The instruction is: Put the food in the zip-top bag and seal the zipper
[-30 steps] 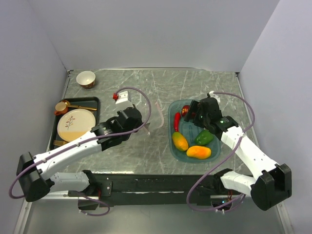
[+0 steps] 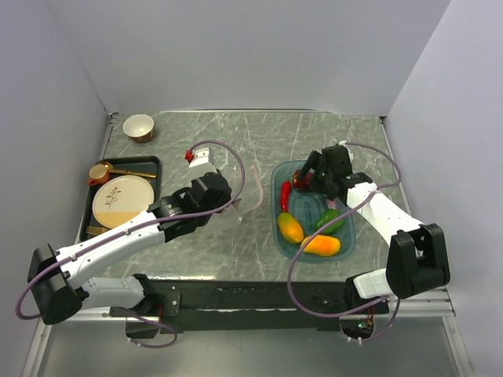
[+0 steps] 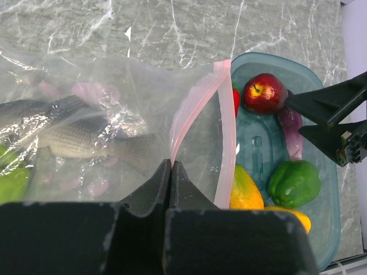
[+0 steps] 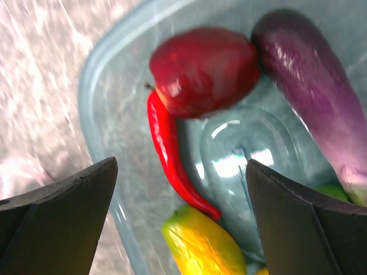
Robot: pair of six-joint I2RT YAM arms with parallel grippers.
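Observation:
My left gripper is shut at the pink zipper edge (image 3: 227, 143) of a clear bag (image 3: 74, 137) holding fish and green items. My right gripper is open over the blue tray (image 2: 278, 236), which holds a red apple-like fruit (image 4: 203, 71), red chili (image 4: 169, 152), purple eggplant (image 4: 315, 91), green pepper (image 3: 293, 183), and yellow mangoes (image 2: 290, 228) (image 2: 321, 245). The bag's mouth stands partly open beside the tray.
A black tray (image 2: 150, 165) with plate (image 2: 122, 201), cup and utensils sits at the left, a bowl (image 2: 138, 126) behind it. Bare counter (image 2: 244, 133) lies at the back middle.
My right arm has shifted slightly, its gripper staying over the tray and its elbow moving left. The left arm looks unchanged.

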